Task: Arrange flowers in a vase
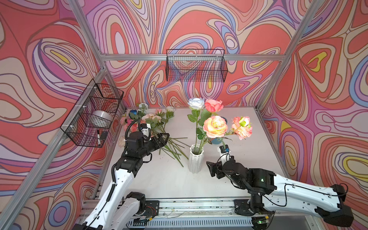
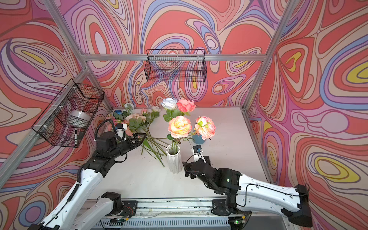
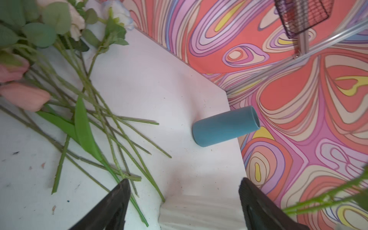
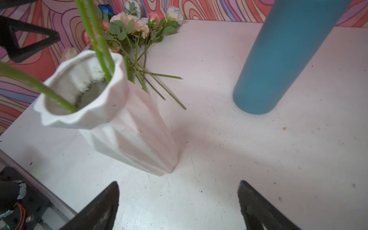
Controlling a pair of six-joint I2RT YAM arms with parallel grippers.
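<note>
The white ribbed vase (image 1: 195, 163) stands upright mid-table. Its flowers are a pale blue-white bloom (image 1: 196, 103), a coral bloom (image 1: 213, 105), a yellow-pink bloom (image 1: 215, 126) and a pink bloom with a green centre (image 1: 241, 128) leaning right. Green stems (image 4: 100, 46) enter its mouth in the right wrist view. Loose flowers (image 1: 155, 117) lie in a pile at the back left, their stems (image 3: 111, 134) pointing toward the vase. Above those stems my left gripper (image 1: 165, 141) is open and empty. My right gripper (image 1: 214, 168) is also open and empty, right of the vase and apart from it.
A blue cylindrical container (image 3: 226, 126) stands behind the vase, to its right. Wire baskets hang on the left side (image 1: 94, 115) and the back wall (image 1: 196, 69). Bare table lies at the right and along the front.
</note>
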